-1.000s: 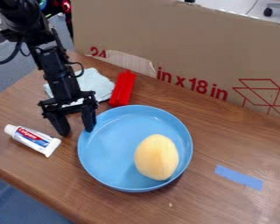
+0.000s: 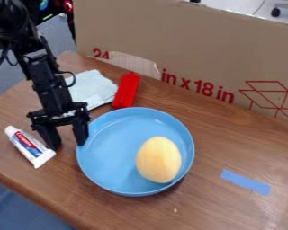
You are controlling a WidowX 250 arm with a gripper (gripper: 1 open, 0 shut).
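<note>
My black gripper (image 2: 67,137) is low at the left edge of a blue plate (image 2: 116,166), its two fingers apart, one at or just over the rim. A pale yellow oval object (image 2: 158,160) rests on the plate, right of its middle. A white toothpaste tube (image 2: 30,145) lies on the table just left of the gripper. I see nothing held between the fingers.
A red object (image 2: 126,90) and a white cloth (image 2: 94,89) lie behind the plate. A cardboard box (image 2: 189,45) walls the back. Blue tape (image 2: 245,182) marks the right, where the wooden table (image 2: 230,148) is mostly bare.
Over the last second my gripper moved slightly left and down, the plate shifted slightly left, and the toothpaste tube turned to a steeper angle.
</note>
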